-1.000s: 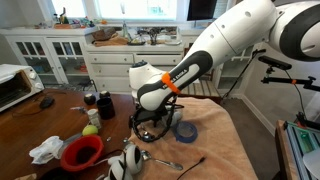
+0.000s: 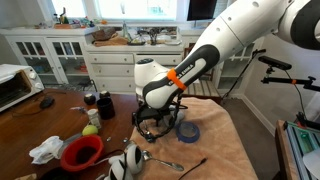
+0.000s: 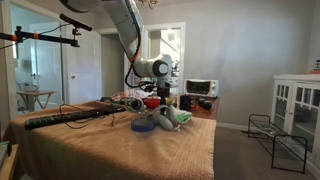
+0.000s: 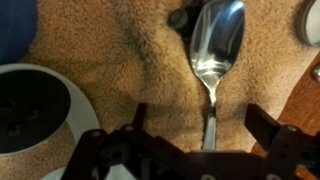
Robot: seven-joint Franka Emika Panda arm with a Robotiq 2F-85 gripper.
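Note:
A metal spoon lies on the tan cloth in the wrist view, its bowl toward the top and its handle running down between my fingers. My gripper is open around the line of that handle, with a gap on either side. In exterior view 1 the gripper is low over the cloth, among dark cables or parts that hide its fingertips. Whether the fingers touch the cloth is not clear.
A blue round item sits just right of the gripper. Another spoon lies nearer the camera. To the left are a red bowl, a white cloth and a dark jar. Tan cloth is clear at right.
The arm's wrist has shifted slightly to the right in exterior view 1. Objects on the table appear unmoved.

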